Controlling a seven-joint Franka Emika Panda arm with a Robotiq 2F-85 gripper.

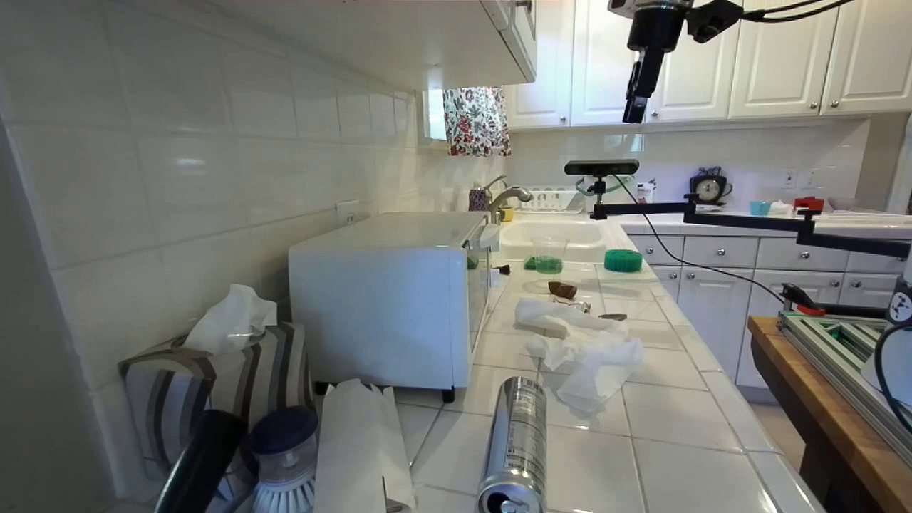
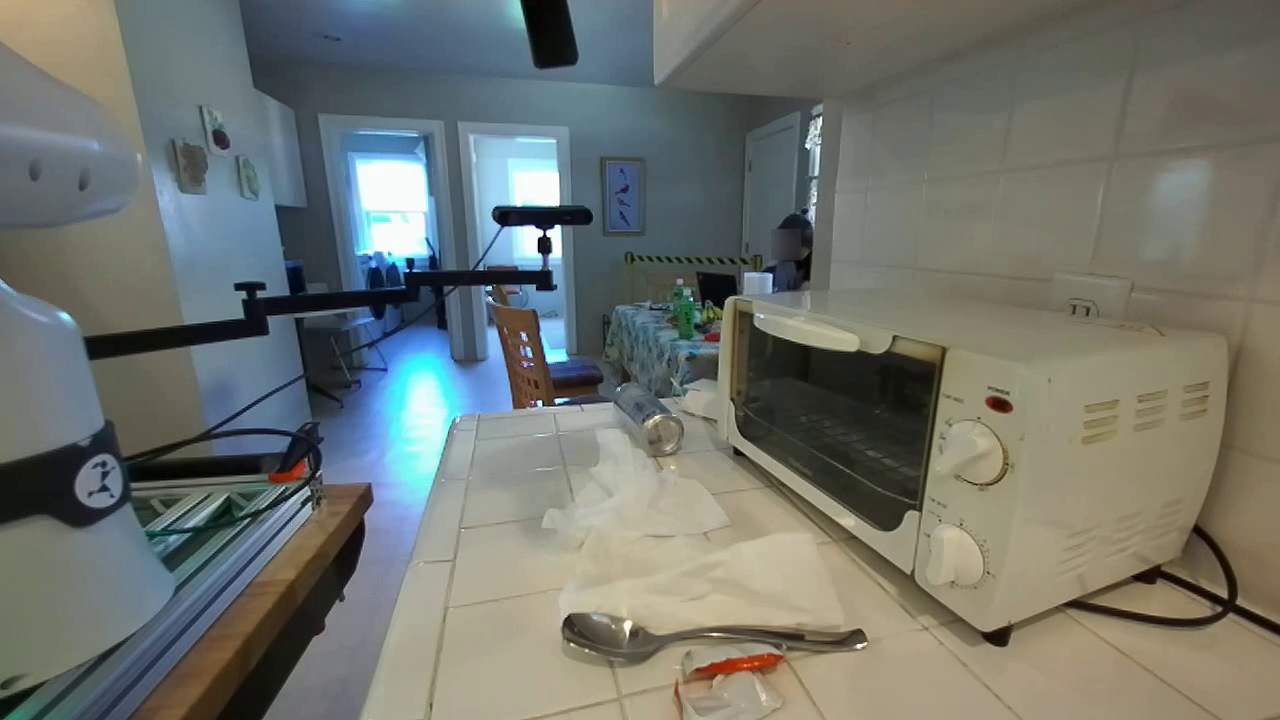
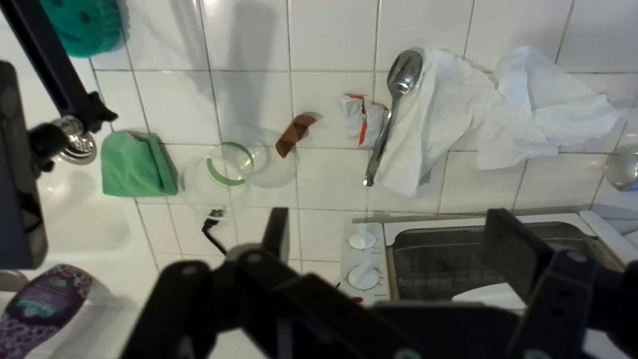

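Note:
High above the tiled counter hangs my gripper, open, its two dark fingers wide apart with nothing between them. In exterior view 1 the same gripper shows at the top, well clear of everything below. Beneath it in the wrist view lie a metal spoon, crumpled white paper towels, a torn red-and-white wrapper and a brown scrap. A clear plastic cup stands beside a green cloth. The silver can lies on its side at the counter's near end.
A white toaster oven stands along the wall, its glass door closed. The sink is beyond it, with a green scrubber nearby. A camera on a black arm reaches over the counter. Bare tiles run along the counter's open edge.

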